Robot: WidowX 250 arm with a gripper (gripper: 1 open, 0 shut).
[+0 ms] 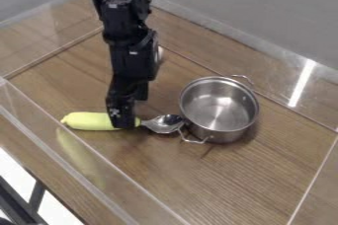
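The black gripper (125,115) reaches down onto a spoon with a pale yellow handle (90,120) and a steel head (164,123), lying on the wooden surface. Its fingertips are at the handle near where it meets the head; whether they are closed on it I cannot tell. A steel pot (218,107) with two wire handles stands to the right, beside the spoon's head.
Wooden worktop (211,185) is clear in front of the pot and to the back left. A grey wall (258,22) runs along the back, and a transparent edge crosses the left front.
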